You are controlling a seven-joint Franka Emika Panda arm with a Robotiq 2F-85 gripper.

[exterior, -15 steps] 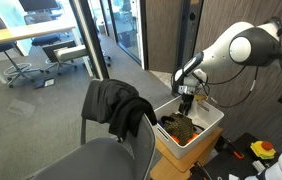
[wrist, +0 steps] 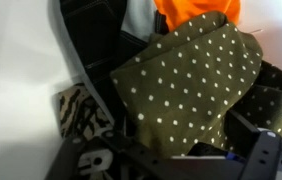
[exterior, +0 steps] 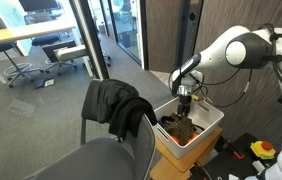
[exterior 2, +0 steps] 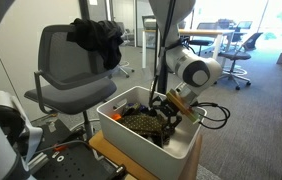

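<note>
Inside a white box (exterior 2: 166, 157), a dark olive cloth with white polka dots (wrist: 186, 85) lies crumpled on other items. Just over this cloth, my gripper points down into the box with its fingers apart. One dark finger shows at each side of the cloth's lower part in the wrist view; whether they touch it I cannot tell. An orange item (wrist: 198, 9) lies beyond the cloth. Black straps or fabric (wrist: 89, 35) run along its left, near a small animal-print piece (wrist: 78, 110).
The box's walls stand around the gripper on all sides. It rests on a wooden surface (exterior: 169, 168). A grey chair (exterior 2: 56, 75) with a black jacket (exterior 2: 98, 38) over it is close beside the box. Open floor (exterior: 36, 125) stretches farther off.
My arm has shifted only slightly, a little to the left in exterior view 1. The box and its contents look the same.
</note>
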